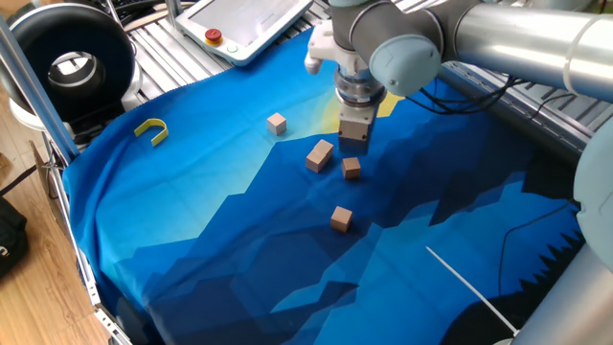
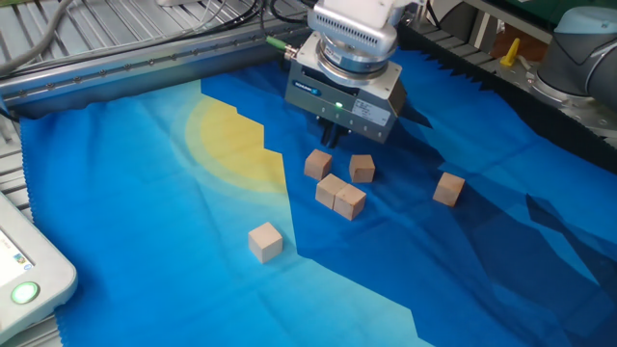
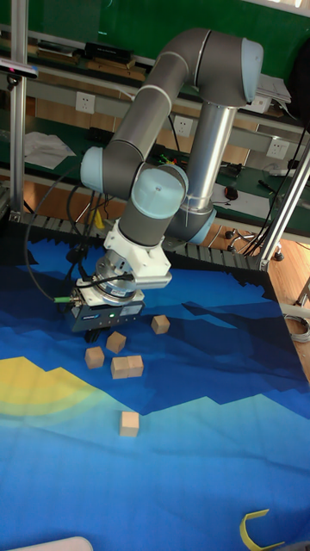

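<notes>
My gripper [image 2: 330,136] hangs over the blue cloth, pointing down, its two dark fingers close together with nothing visible between them. Just below and in front of it in the second view sits a wooden cube [image 2: 318,164]; the gripper hides that cube in the first view. Close by is another cube [image 2: 362,169]. Two cubes stand side by side, touching, as a pair [image 2: 340,197]. A separate cube [image 2: 448,189] lies off to the right, and a paler one [image 2: 266,242] sits nearer the second view's camera, on the light blue area. The fingertips appear above the cloth.
A yellow curved piece [image 1: 151,130] lies far from the cubes. The teach pendant [image 1: 239,24] with its red button rests at the table edge. A thin white rod [image 1: 469,287] is near the arm base. Much of the cloth [image 1: 163,206] is bare.
</notes>
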